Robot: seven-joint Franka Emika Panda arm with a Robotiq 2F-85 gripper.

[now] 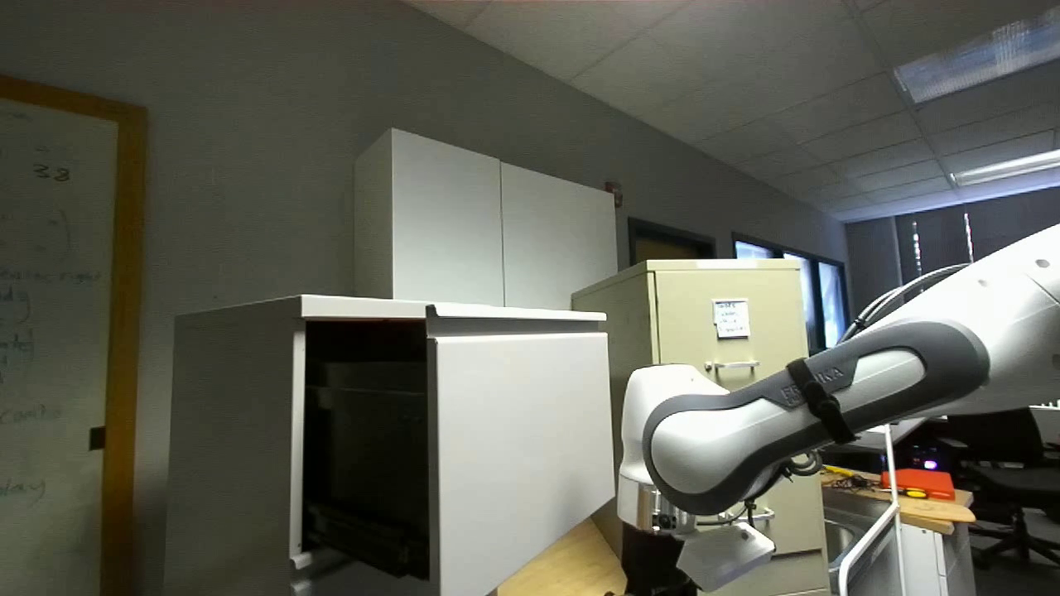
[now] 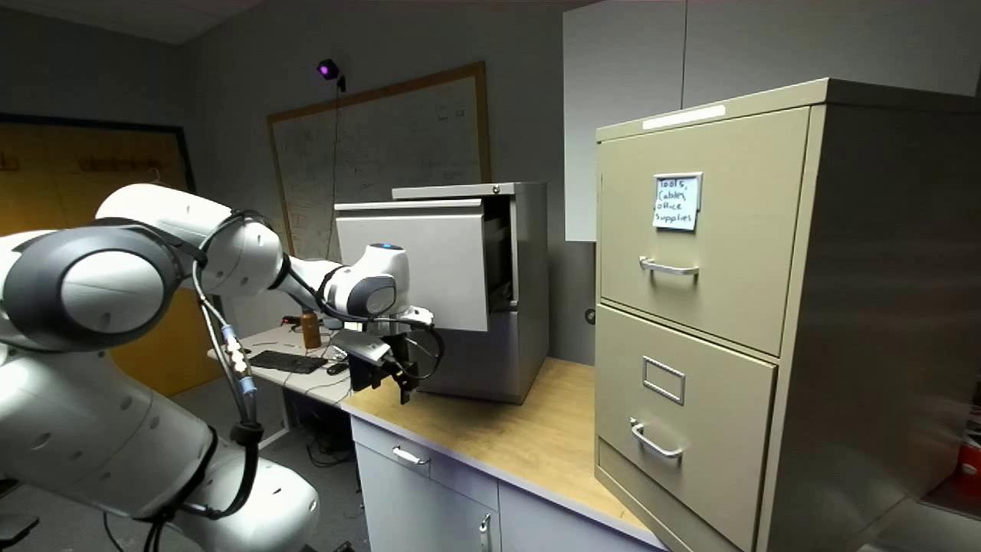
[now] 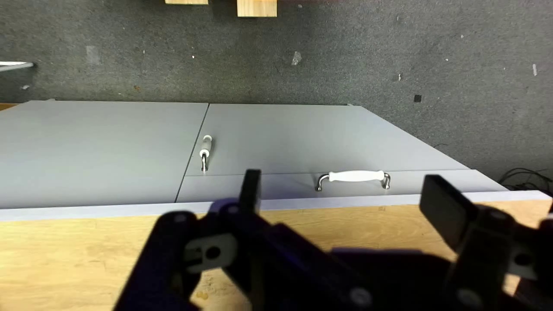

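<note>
The top drawer (image 1: 522,447) of the grey cabinet (image 1: 233,437) stands pulled out, with its dark inside showing past the side of the front panel. In the second exterior view my gripper (image 2: 391,382) hangs below and in front of that drawer front (image 2: 418,262), over the counter's front edge. From the wrist, the gripper is open: its two black fingers are wide apart and nothing shows between them. Beyond the fingers lie the wooden counter (image 3: 332,228) and a white drawer handle (image 3: 356,176) on the base cabinet.
A beige filing cabinet (image 2: 690,322) with closed drawers stands on the right. Bare wooden counter (image 2: 542,414) lies between it and the grey cabinet. At the left, a desk holds a keyboard (image 2: 287,360) and a brown bottle (image 2: 310,328).
</note>
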